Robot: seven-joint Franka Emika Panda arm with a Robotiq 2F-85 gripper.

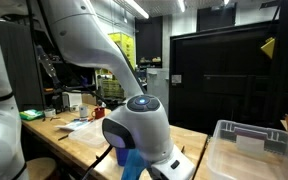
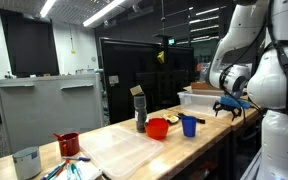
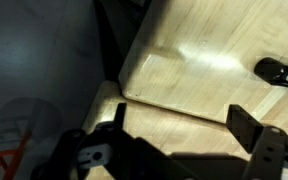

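Observation:
My gripper stands open in the wrist view, its black fingers wide apart with nothing between them. Under it are a light wooden surface and, past a straight seam, a second board. A black object with a curved loop lies at the right of that view; I cannot tell what it is. In exterior view 2 the gripper hangs low at the table's right end, to the right of a blue cup. The arm hides most of the gripper in exterior view 1.
A clear plastic bin stands at the right. Toward the table's middle are a red bowl and a dark upright container. Farther left sit a white tray, a red pot and a metal pot.

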